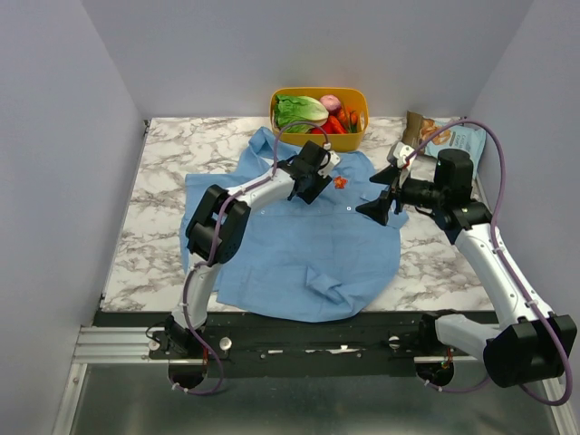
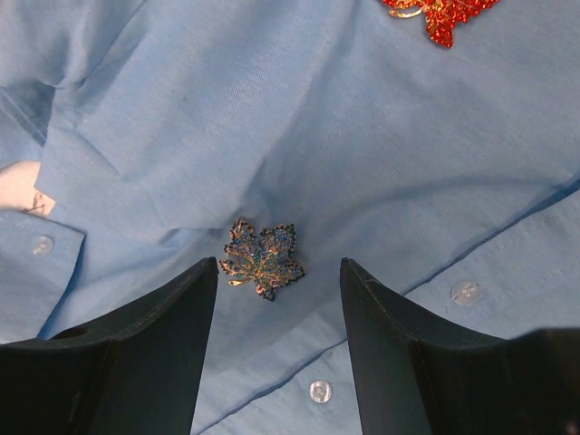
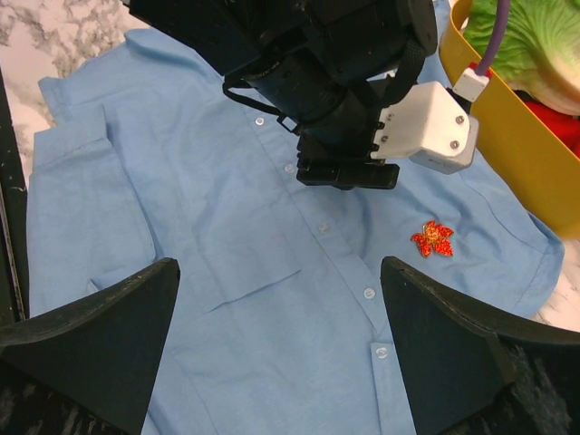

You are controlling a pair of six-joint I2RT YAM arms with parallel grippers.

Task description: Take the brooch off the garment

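The blue shirt lies spread on the marble table. A dark multicoloured leaf brooch sits on it, between the open fingers of my left gripper, which hangs just above; the top view hides this brooch under that gripper. A red-orange glittery leaf brooch lies to the right of it, also in the right wrist view. My right gripper is open over the shirt's right part, with nothing between its fingers.
A yellow bin of vegetables stands at the back, behind the shirt. A bag lies at the back right. Bare marble shows on the left.
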